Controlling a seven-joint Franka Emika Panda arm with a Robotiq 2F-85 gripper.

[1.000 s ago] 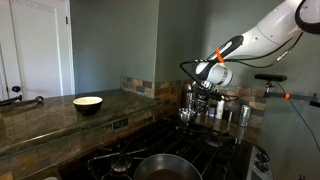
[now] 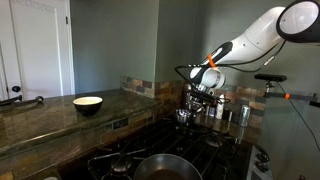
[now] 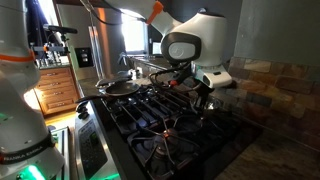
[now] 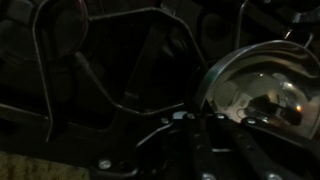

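A shiny metal pot [image 4: 268,88] fills the right side of the wrist view, its rim running up to my fingers. My gripper is shut on that rim. At the far back corner of the stove in exterior view 1, the pot [image 2: 184,116] shows small below my gripper [image 2: 191,103]. In exterior view 2 the pot [image 3: 207,105] is partly covered by the gripper and sits low over the rear burners. Whether its base touches the grate cannot be told.
A wide dark pan [image 2: 167,168] occupies the near end of the stove [image 3: 165,135]. A black bowl [image 2: 88,104] stands on the counter [image 2: 60,120]. Several bottles and jars [image 2: 244,116] line the tiled back wall. Burner grates lie clear between pan and pot.
Over the last second the arm has shifted slightly left in exterior view 1. The pan and the bowl have stayed put.
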